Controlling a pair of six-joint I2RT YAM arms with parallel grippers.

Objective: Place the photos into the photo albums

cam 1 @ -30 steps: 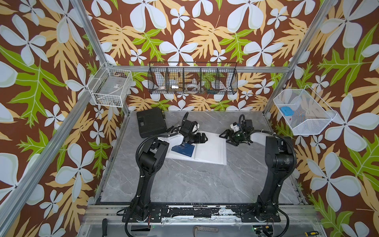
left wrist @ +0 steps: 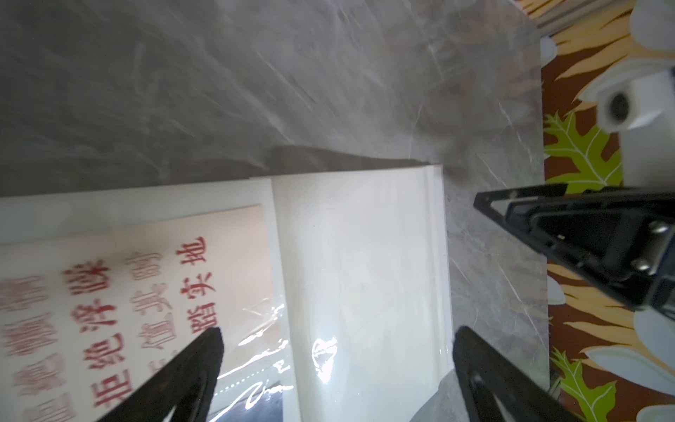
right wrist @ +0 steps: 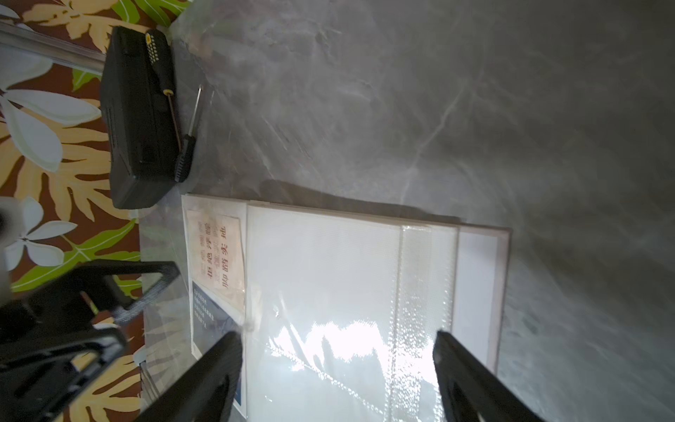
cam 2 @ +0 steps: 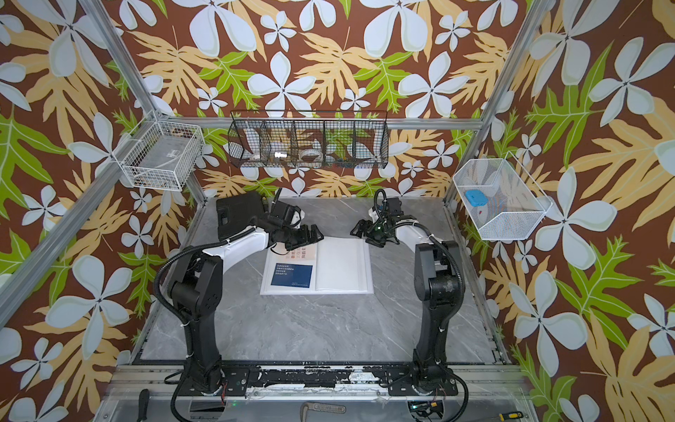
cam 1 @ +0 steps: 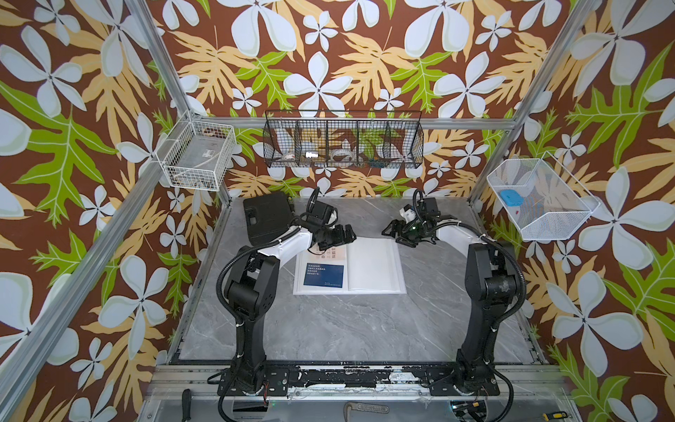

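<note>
The photo album [cam 1: 374, 261] lies spread open on the table. Its left page carries a cream photo with red characters [left wrist: 133, 295] above a dark blue photo [cam 1: 323, 275]; the right page is blank and glossy. My left gripper [cam 1: 351, 237] hovers over the album's upper left part, open and empty. Just past the album's upper right corner is my right gripper [cam 1: 395, 235], also open with nothing between its fingers. Both pairs of fingers [left wrist: 175, 387] straddle the view of the pages in the wrist views. Part of the cream photo is hidden by the left arm from above.
A black case [cam 1: 268, 217] stands at the back left, with screwdrivers [right wrist: 168, 77] on and beside it. White wire baskets [cam 1: 200, 158] hang at both sides and a black wire rack [cam 1: 343, 144] at the back. The front of the table is clear.
Both grippers have shifted left and slightly toward the back. The album has turned to lie straighter, and more of its left page shows.
</note>
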